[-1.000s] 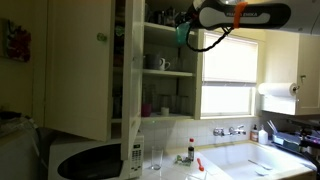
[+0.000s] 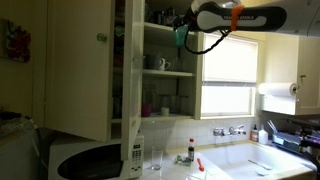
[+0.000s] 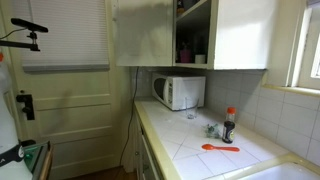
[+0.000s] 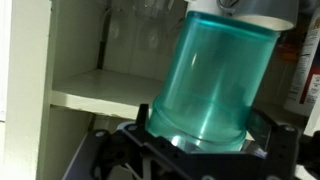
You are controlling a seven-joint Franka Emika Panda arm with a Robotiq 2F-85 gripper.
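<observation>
A translucent teal cup [image 4: 215, 75] fills the middle of the wrist view, tilted, its wider end toward the lower edge. My gripper is open, with a dark finger on either side of the cup; whether the pads touch it is hard to tell. Behind the cup's upper end is a grey-white rounded vessel [image 4: 262, 10]. From outside, the teal cup [image 2: 181, 36] shows as a small patch at the open upper cupboard, below the end of the arm. Most of the gripper is hidden there.
Cupboard shelves [image 2: 168, 73] hold mugs and glasses. An open cupboard door [image 2: 132, 70] stands left of the arm. Below, the counter carries a microwave [image 3: 180, 92], a clear glass [image 2: 157, 158], a dark bottle with a red cap [image 3: 229, 125] and a red spoon-like utensil [image 3: 220, 148].
</observation>
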